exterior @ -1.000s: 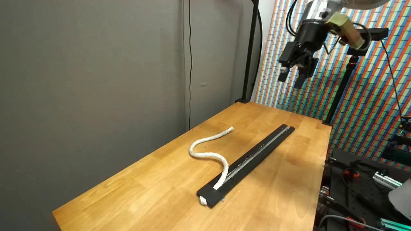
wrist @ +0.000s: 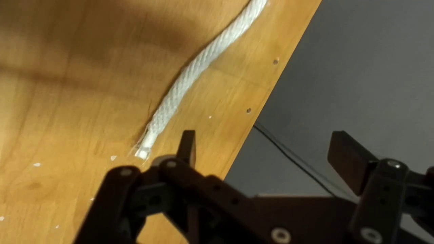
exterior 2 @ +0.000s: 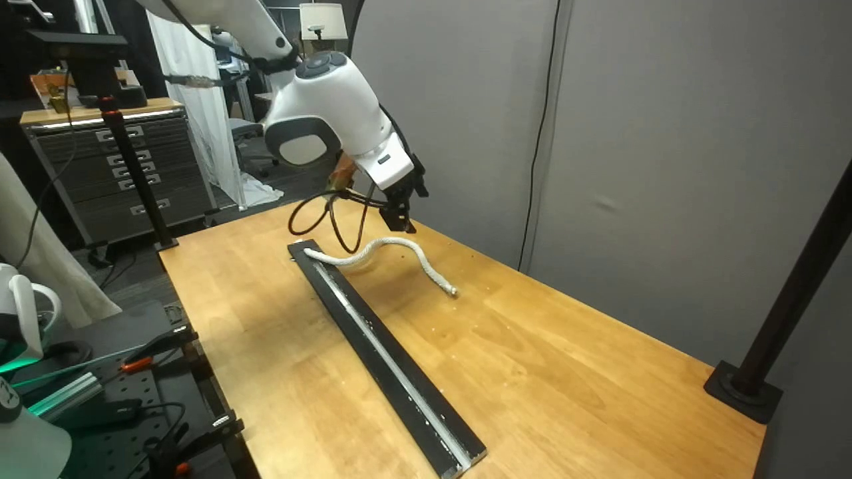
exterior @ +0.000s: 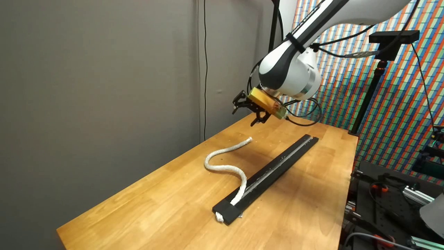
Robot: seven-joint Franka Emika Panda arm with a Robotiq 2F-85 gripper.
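Note:
A white braided rope lies in an S-curve on the wooden table. One end passes through the near end of a long black channel, which has a pale groove along its length. The rope's free end, slightly frayed, rests on the bare tabletop near the wall-side edge. Above the table, beyond that free end in exterior view 1, hangs my gripper, tilted. Its fingers are wide apart in the wrist view, with only tabletop edge and grey wall behind the gap. It does not touch the rope.
A grey wall runs close along the table's long edge. A black post stands at one table corner. The wooden tabletop is otherwise clear. Tool-laden dark shelving adjoins the opposite side.
The arm has swung down and left in exterior view 1, bringing my gripper from high at the far right to lower, nearer the rope's free end. Rope and channel have not moved.

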